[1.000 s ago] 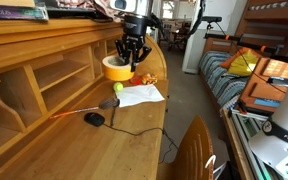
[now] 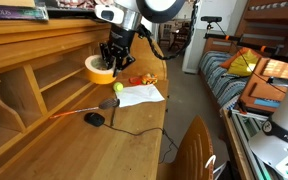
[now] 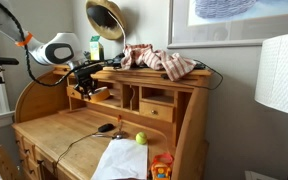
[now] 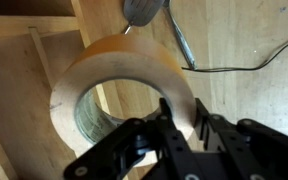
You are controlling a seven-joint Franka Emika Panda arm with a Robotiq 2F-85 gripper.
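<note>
A wide roll of tape (image 4: pixel 123 56) with an orange-tan outer face hangs above the desk. My gripper is shut on one side of its ring, seen at the bottom of the wrist view. In the first exterior view the tape roll (image 2: pixel 100 70) is held up in front of the desk's cubbies, below the gripper (image 2: pixel 114 53). The second exterior view shows the roll (image 3: pixel 102 95) at the left end of the cubby row, just beyond the gripper's dark fingers.
On the desktop (image 2: pixel 129 150) lie a spatula (image 2: pixel 108 104), a black mouse (image 2: pixel 94 119) with its cable, white paper (image 2: pixel 139 95), a green ball (image 3: pixel 141 138) and an orange-red toy (image 3: pixel 162 165). Cubby shelves (image 2: pixel 61 72) line the back. The near desktop is mostly clear.
The arm has carried the tape roll a little to the left in the first exterior view, and the roll now appears more tilted. The objects on the desk have not moved.
</note>
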